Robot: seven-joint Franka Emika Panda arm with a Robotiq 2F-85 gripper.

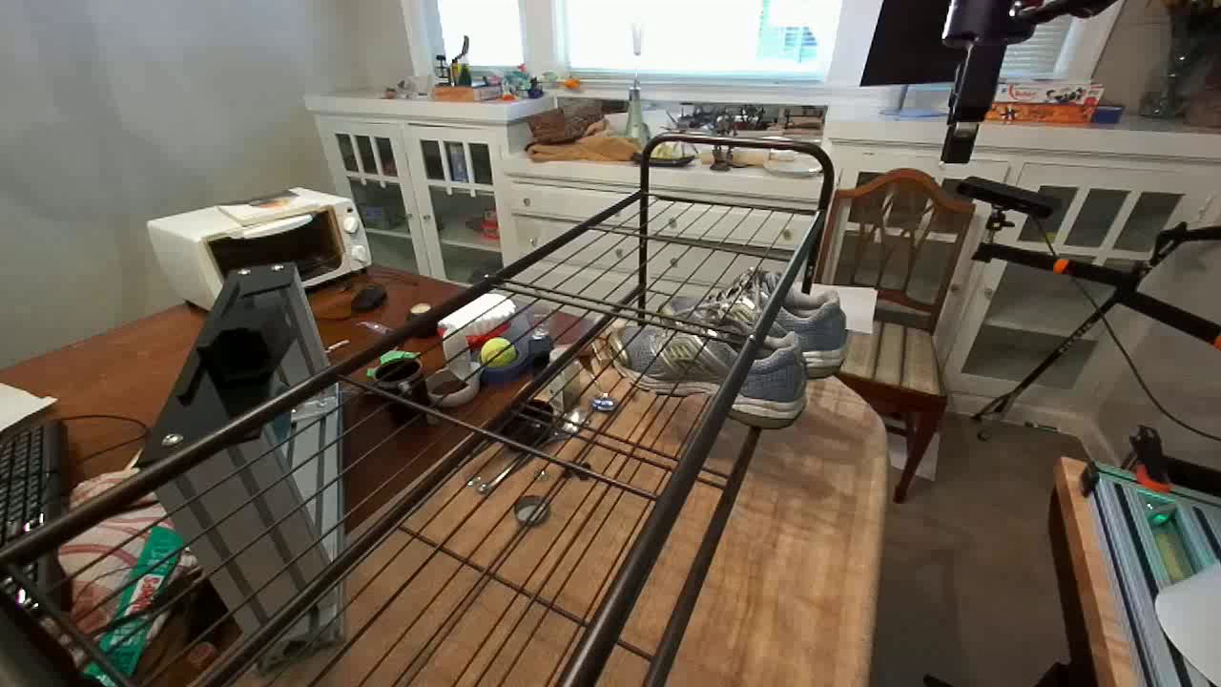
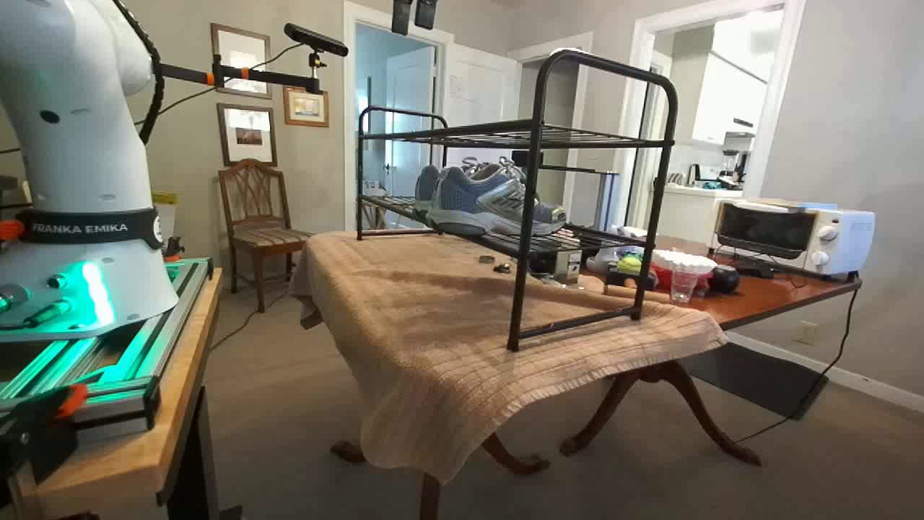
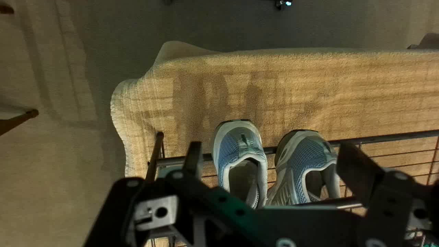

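Note:
A pair of blue-grey running shoes sits side by side on the lower shelf of a black metal rack. In the wrist view the left shoe and the right shoe show their heels and openings, with heels overhanging the rack's edge bar; their toes are hidden behind my gripper body. My gripper is open and empty, its fingers spread wider than the two heels in that view. From the side, the gripper hangs high above the rack, clear of the shoes.
The rack stands on a table covered by a tan cloth. Its upper wire shelf is bare and lies over the shoes. Behind are a white toaster oven, a tennis ball and small clutter. A wooden chair stands beyond one end.

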